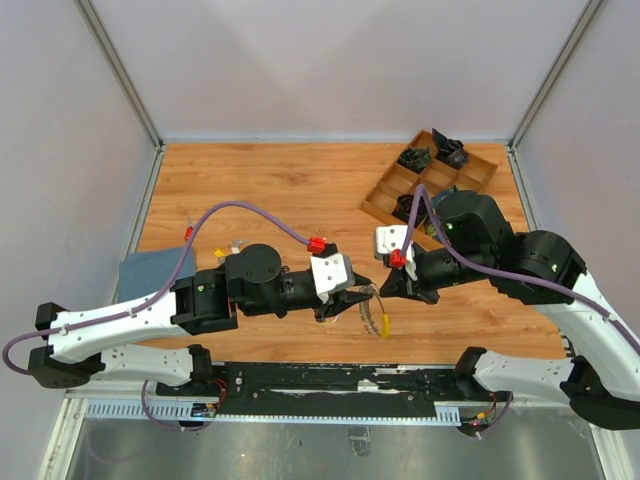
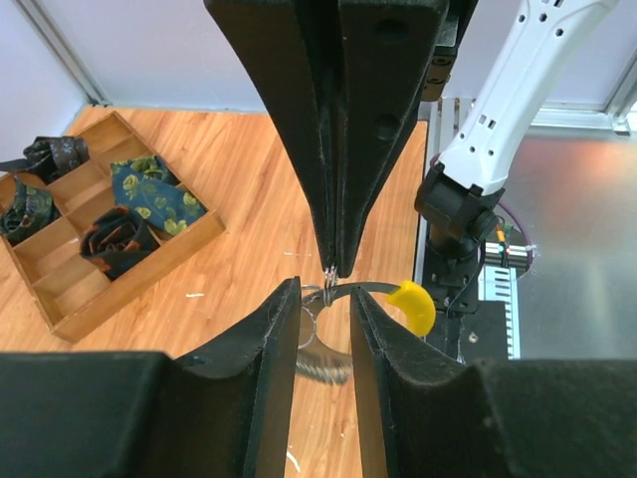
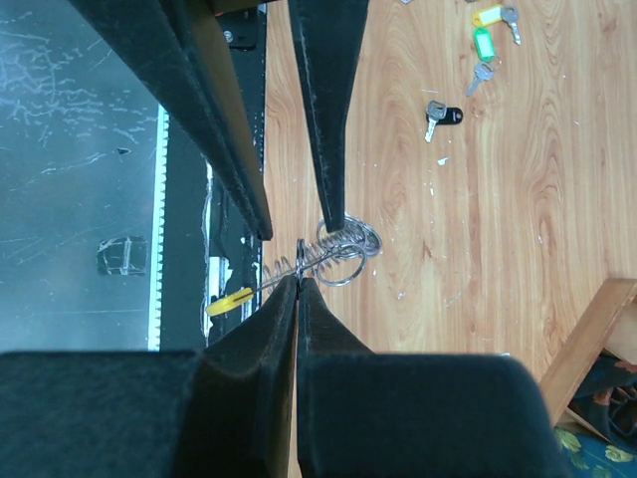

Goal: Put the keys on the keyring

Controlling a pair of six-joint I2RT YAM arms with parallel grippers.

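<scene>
The keyring is a silver wire coil [image 1: 366, 317] with a yellow end [image 1: 385, 326], hanging below the two grippers near the table's front. In the right wrist view, my right gripper is shut, with a thin silver loop [image 3: 301, 255] of the keyring standing up between its tips. My left gripper is open, its fingers either side of the right gripper's tips, and it grips nothing. Loose keys lie on the table: one with a black tag [image 3: 451, 116], one by a green tag [image 3: 483, 42], one by a yellow tag [image 3: 488, 15].
A wooden compartment box [image 1: 384, 195] with dark cloth items stands at the back right. A blue-grey mat [image 1: 150, 272] lies at the left. The back left of the wooden table is clear.
</scene>
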